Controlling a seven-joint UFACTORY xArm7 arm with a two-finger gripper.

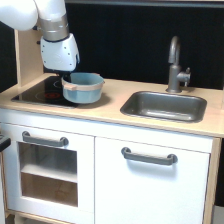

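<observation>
A blue-grey pot (88, 93) stands at the right side of the black stovetop (38, 92), near its edge with the wooden counter. From the upper left the white arm reaches down, and my gripper (67, 77) is at the pot's left rim. The dark fingers are small and merge with the black background, so whether they grip the rim or only touch it cannot be told. A pale pinkish patch shows on the pot's left side.
To the right, a metal sink (165, 105) with a grey faucet (177, 68) is set into the counter (118, 97). Below are white cabinet doors (150, 180) with grey handles. Bare counter lies between pot and sink.
</observation>
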